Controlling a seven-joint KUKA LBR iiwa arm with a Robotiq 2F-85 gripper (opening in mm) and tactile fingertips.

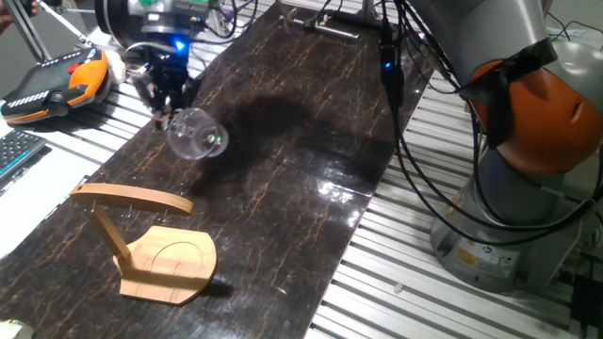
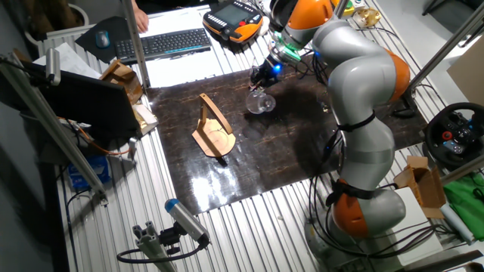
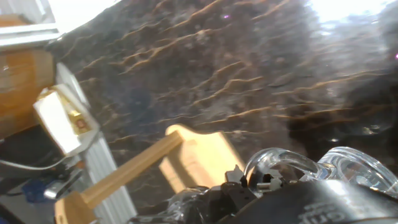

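A clear glass cup hangs in the air above the dark tabletop, tilted on its side. My gripper is shut on it at its near edge; in the wrist view a clear loop like a handle meets the fingers, and the cup's round rim shows behind the dark gripper body. A wooden stand with a round-marked base and a curved top arm bearing small hooks stands nearer the camera, apart from the cup. In exterior view 2 the cup is right of the stand.
An orange-and-black teach pendant and a keyboard lie along one side of the dark table. A monitor stands beyond the stand's end. The tabletop between cup and stand is clear.
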